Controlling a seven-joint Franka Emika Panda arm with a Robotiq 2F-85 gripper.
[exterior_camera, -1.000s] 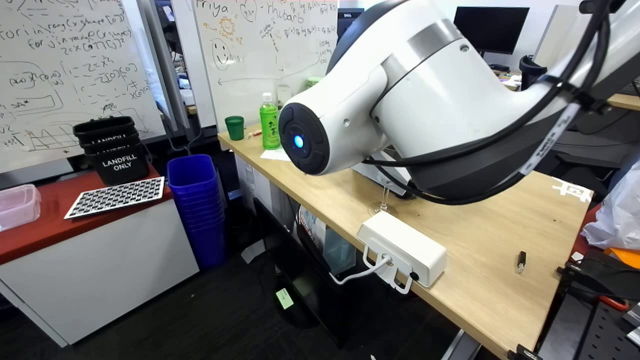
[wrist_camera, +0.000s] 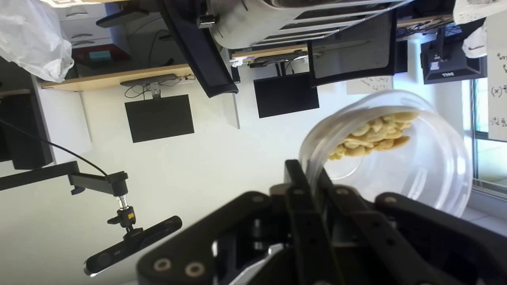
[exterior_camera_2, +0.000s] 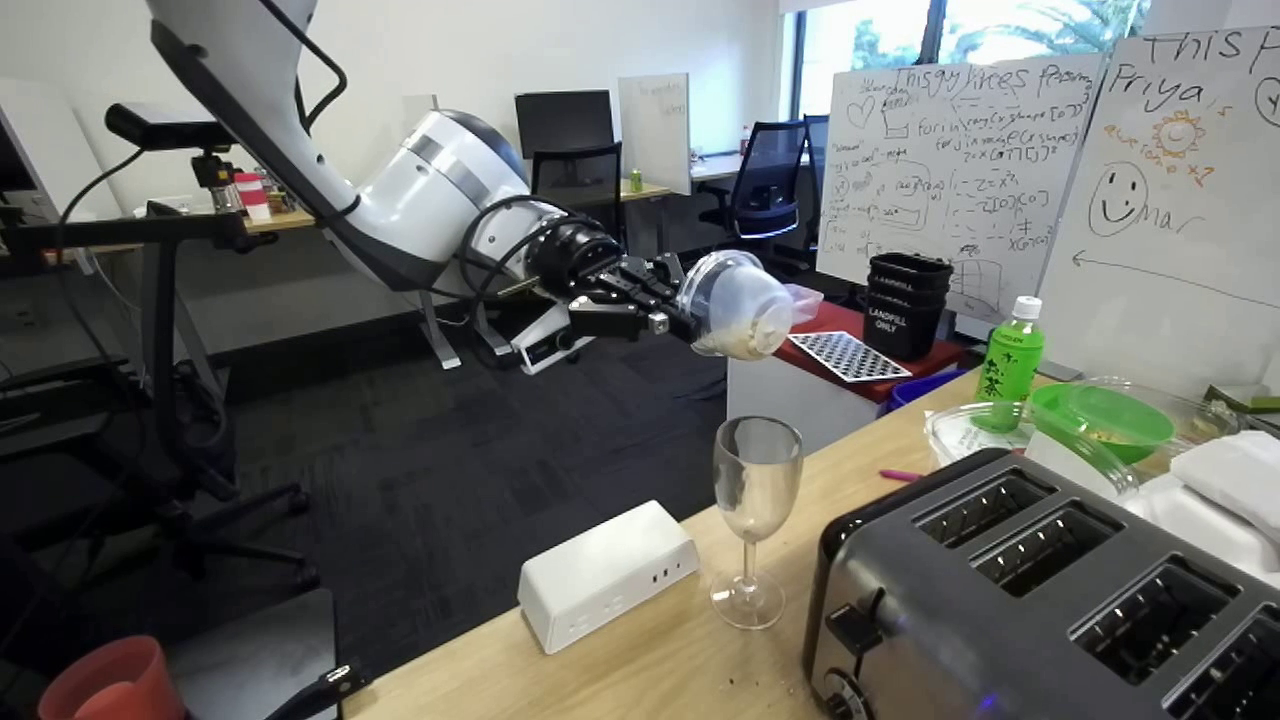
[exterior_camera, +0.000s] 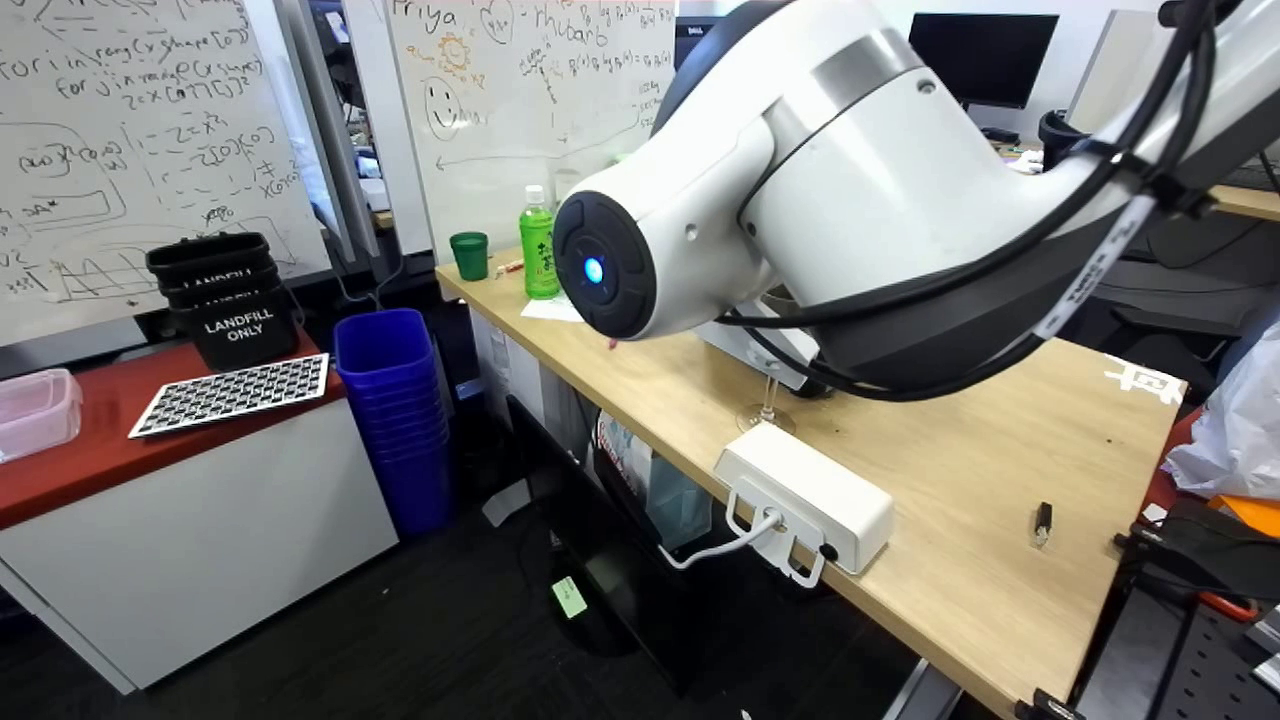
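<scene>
In the wrist view my gripper is shut on the rim of a clear plastic cup (wrist_camera: pixel 442 156). Pale, nut-like pieces (wrist_camera: pixel 375 135) lie gathered along one side inside it. Exterior view 2 shows the cup (exterior_camera_2: pixel 734 300) tipped sideways in the air, the gripper (exterior_camera_2: pixel 686 314) at its left. Lower in that view, a clear wine glass (exterior_camera_2: pixel 756 474) stands upright on the table, apart from the cup. From exterior view 1 the arm hides both gripper and cup.
A dark toaster (exterior_camera_2: pixel 960 576) stands right of the glass, and a white power box (exterior_camera_2: pixel 609 574) left of it. Behind the toaster are a green bowl (exterior_camera_2: pixel 1104 420) and a green bottle (exterior_camera_2: pixel 1010 360). Bare tabletop (exterior_camera: pixel 996 444) shows in exterior view 1.
The arm's wrist end has risen slightly and shifted a little left in exterior view 1. Objects on the table stay where they were.
</scene>
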